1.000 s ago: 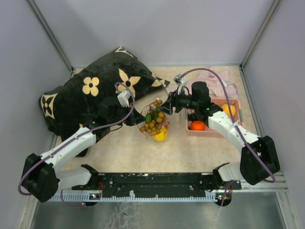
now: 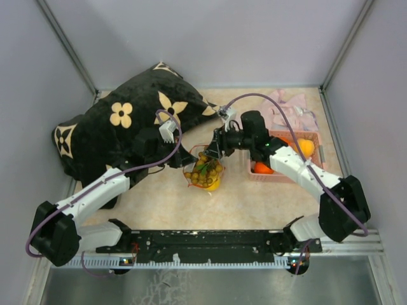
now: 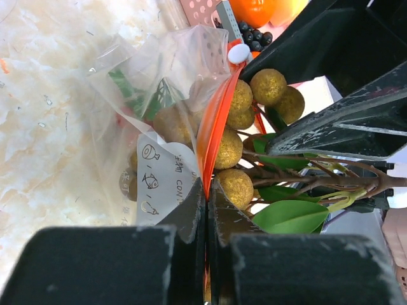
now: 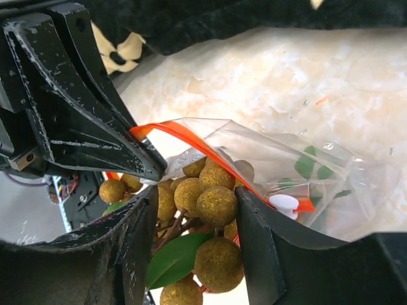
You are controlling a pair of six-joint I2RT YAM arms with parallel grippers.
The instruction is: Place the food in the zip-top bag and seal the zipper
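The clear zip bag (image 3: 152,76) with an orange zipper (image 3: 216,121) holds a cluster of brown longan fruit (image 4: 216,206) with green leaves, partly over the opening; yellow food shows beneath in the top view. My left gripper is shut on the bag's orange zipper edge. My right gripper is open over the bag, longans between and just below its fingers. A white zipper slider (image 4: 283,202) sits on the orange strip.
A pink basket (image 2: 267,178) with orange and yellow produce and dark grapes stands to the right, pink cloth (image 2: 292,108) behind it. A dark patterned cushion (image 2: 102,121) fills the back left. The front table is fairly clear.
My right gripper has moved left and down over the bag. The fruit cluster that stuck out toward the back right now sits more compactly within the bag's opening.
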